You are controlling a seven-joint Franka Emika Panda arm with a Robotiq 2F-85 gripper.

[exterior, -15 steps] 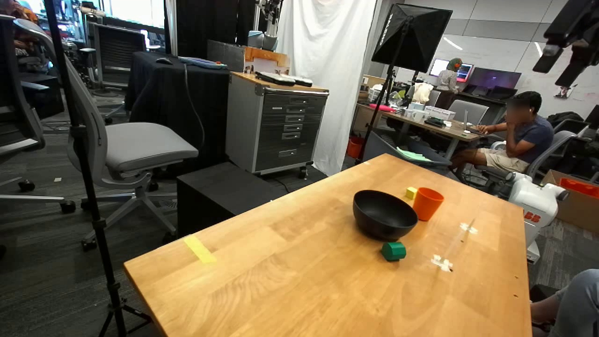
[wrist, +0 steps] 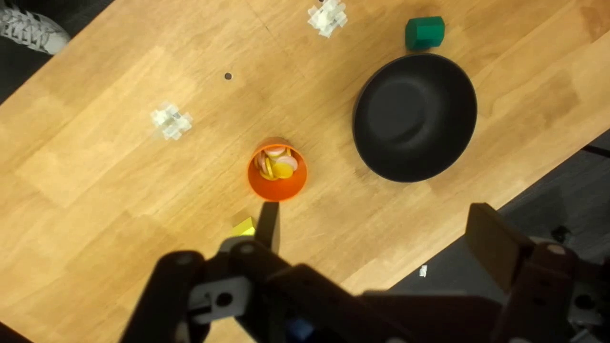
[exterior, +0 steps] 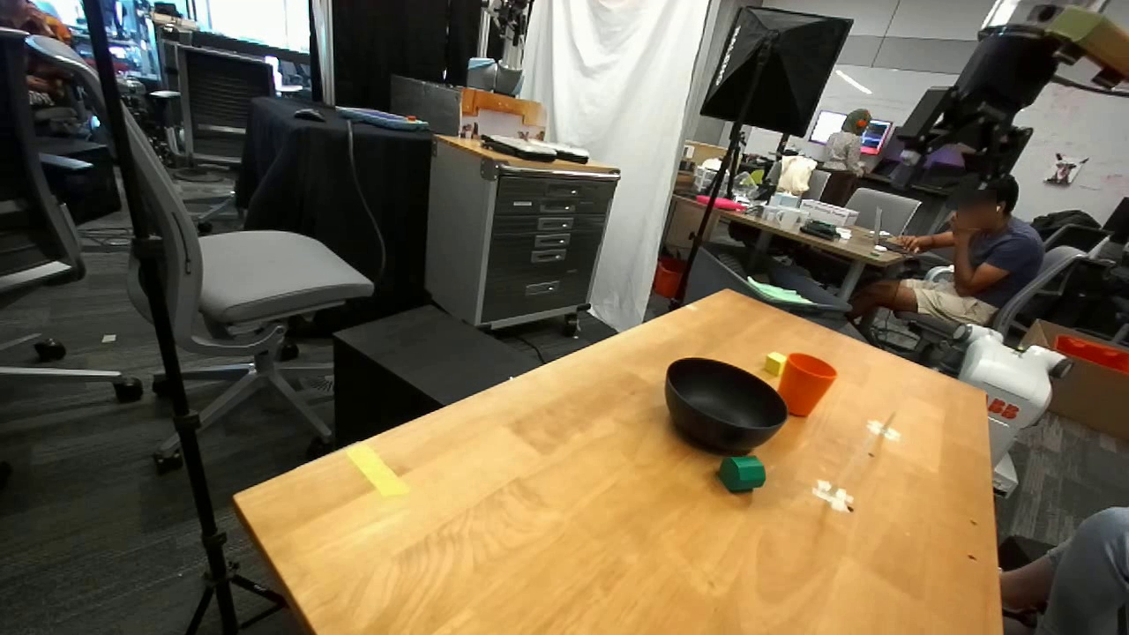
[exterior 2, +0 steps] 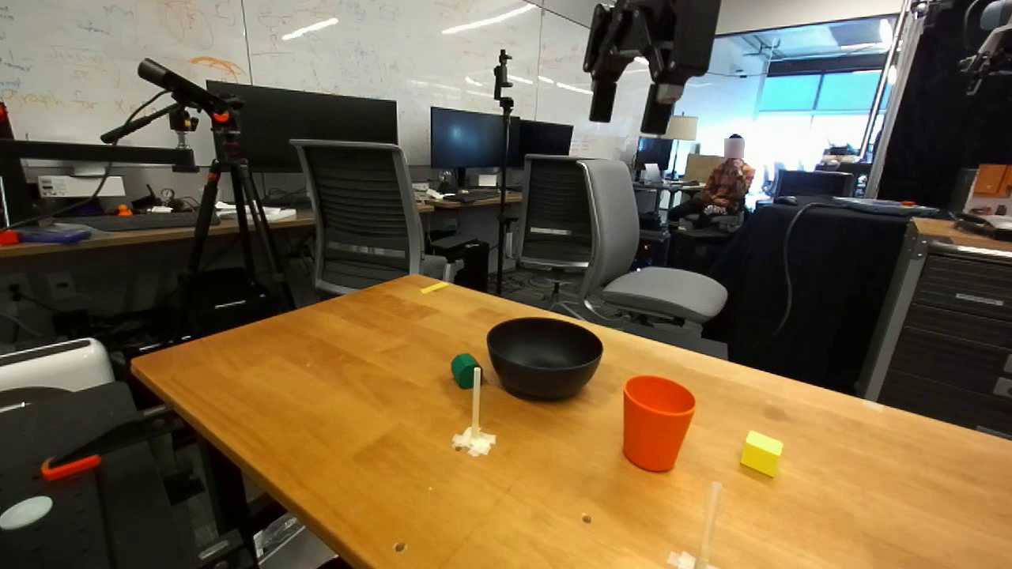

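Note:
My gripper is open and empty, high above the table; in the second exterior view the gripper [exterior 2: 626, 106] hangs at the top of the picture. Below it stands an upright orange cup [wrist: 277, 191] holding several yellow and pink discs. A black bowl [wrist: 414, 117] sits apart from the cup, and its inside looks empty from above. Close by the bowl's rim lies a green block [wrist: 424, 32]. On the cup's other side is a yellow block [exterior 2: 761, 454], partly covered by a finger [wrist: 269, 226] in the wrist view.
Two thin pale sticks stand upright on the table, one stick [exterior 2: 476, 403] near the green block and another stick [exterior 2: 709, 521] at the near edge of that view. Yellow tape [exterior: 377, 469] marks the table's far end, where the wood is bare.
In the first exterior view the gripper has moved left and somewhat lower from the upper right corner. Objects on the table have stayed put.

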